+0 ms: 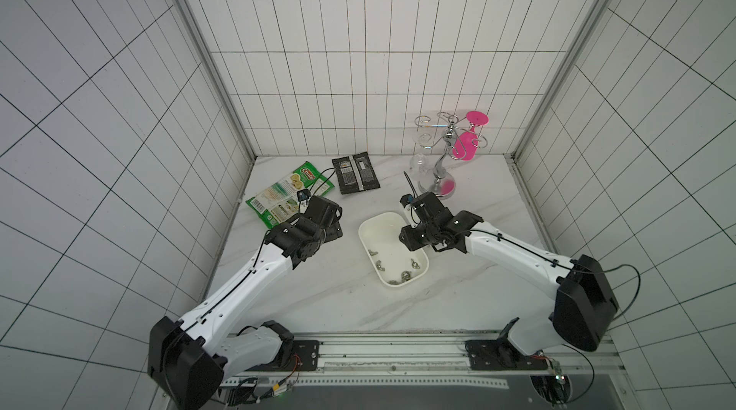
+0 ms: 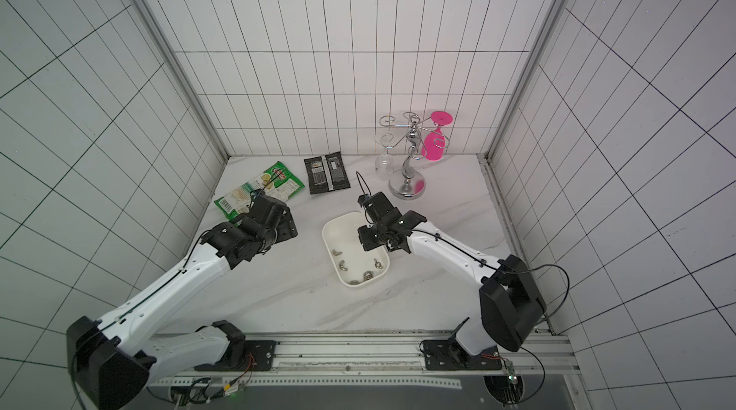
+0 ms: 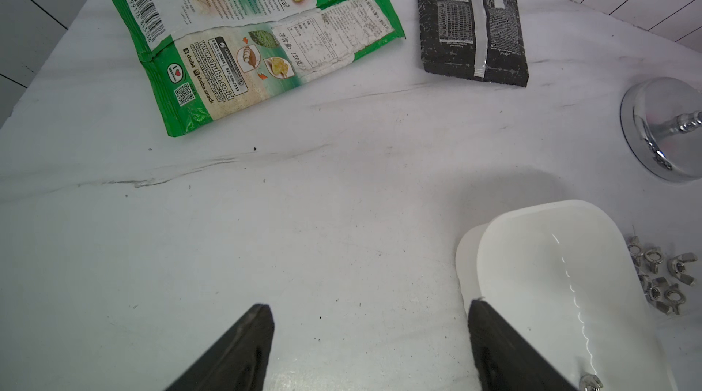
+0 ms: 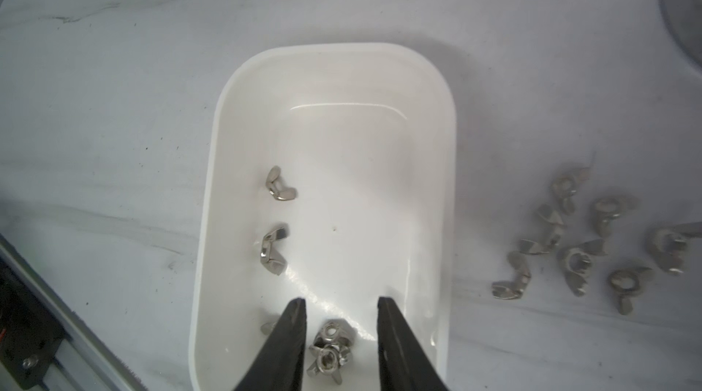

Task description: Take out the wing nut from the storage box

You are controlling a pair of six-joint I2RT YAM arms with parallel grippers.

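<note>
A white storage box [image 1: 387, 229] sits mid-table with several metal wing nuts [image 4: 274, 250] along its left and near parts. More wing nuts [image 4: 577, 266] lie on the table just right of it in both wrist views. My right gripper hangs over the box, part open, above a cluster of wing nuts [image 4: 330, 350], with nothing visibly held. My left gripper hovers left of the box, open, with nothing between its fingers.
A green snack bag [image 1: 287, 191] and a black packet [image 1: 354, 172] lie at the back left. A chrome glass stand [image 2: 406, 183] with a pink glass [image 2: 434, 145] stands at the back right. The table left of the box is clear.
</note>
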